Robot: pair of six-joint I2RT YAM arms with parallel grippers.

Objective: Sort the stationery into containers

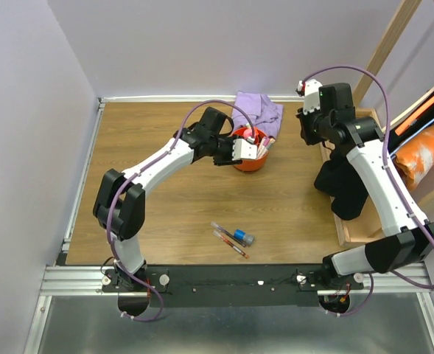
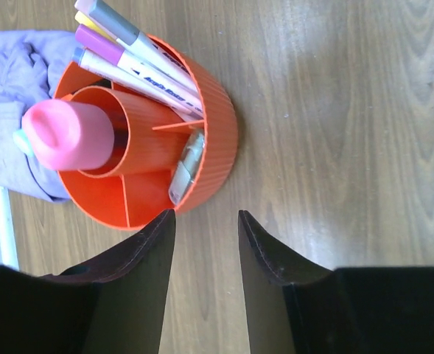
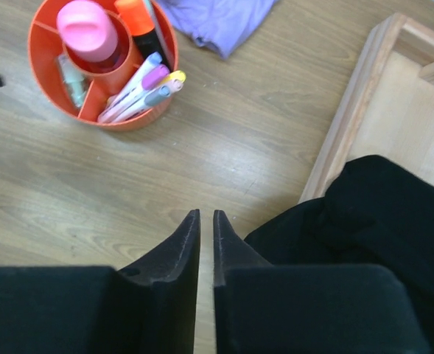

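Note:
An orange divided container holds a pink-capped item, several markers and a clear object. In the right wrist view an orange-capped black item also stands in it. My left gripper is open beside the container, only bare table between its fingers. At the right, above the table, my right gripper has its fingers a narrow gap apart and holds nothing. Near the table's front lie a blue-banded item, a dark pen and a reddish pen.
Behind the container lies a purple cloth. A wooden frame and black cloth line the right side, with an orange bag beyond. The left half of the table is clear.

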